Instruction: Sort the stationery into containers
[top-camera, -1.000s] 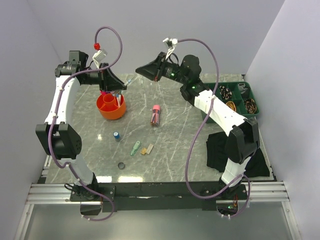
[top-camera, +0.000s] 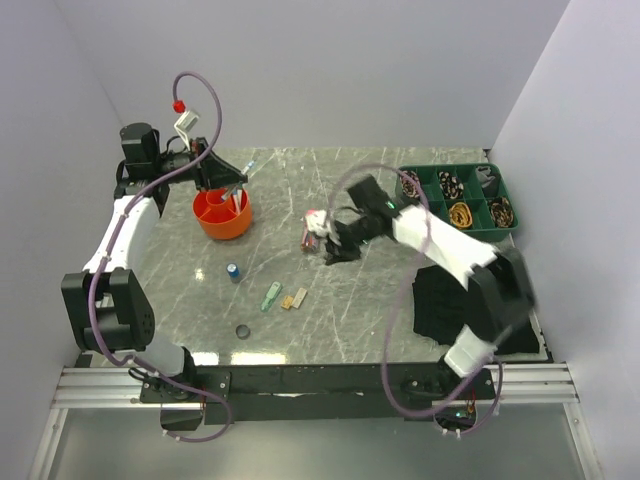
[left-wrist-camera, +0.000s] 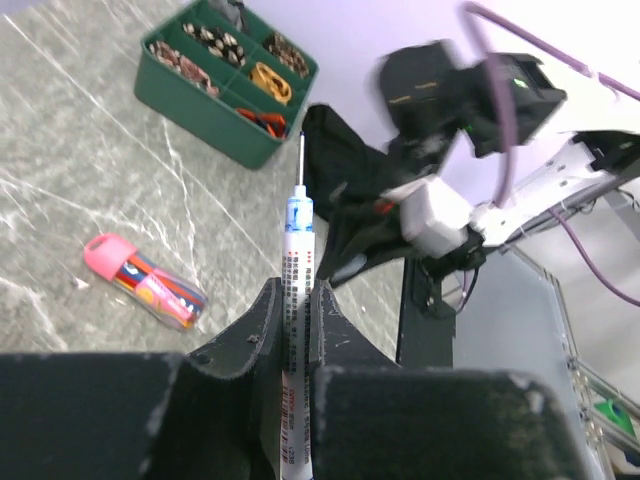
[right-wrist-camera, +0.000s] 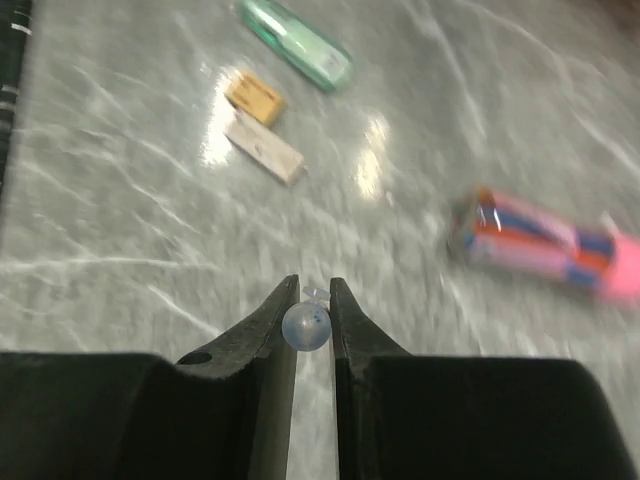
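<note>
A slim white pen (left-wrist-camera: 297, 270) with a blue section and a bare thin tip stands between the closed fingers of my left gripper (top-camera: 241, 181), above the right part of the orange round container (top-camera: 226, 226). Between the fingertips of my right gripper is a small clear piece with a rounded end, like a pen cap (right-wrist-camera: 306, 327); the fingers are slightly apart around it. In the top view that gripper is blurred, over the pink-topped tube of pens (left-wrist-camera: 145, 280). A green correction tool (top-camera: 271, 296), a beige eraser (top-camera: 299, 297) and a yellow block (top-camera: 287, 302) lie near the table's middle.
The green compartment box (top-camera: 470, 227) with hair ties stands at the back right. A black cloth (top-camera: 438, 305) lies in front of it. A blue-topped bottle (top-camera: 233, 271) and a dark ring (top-camera: 243, 331) are at the left. Bare marble lies between.
My right arm has swung down and toward the front, away from the left gripper, now over the pink-topped tube. The left arm has shifted slightly left, keeping the pen.
</note>
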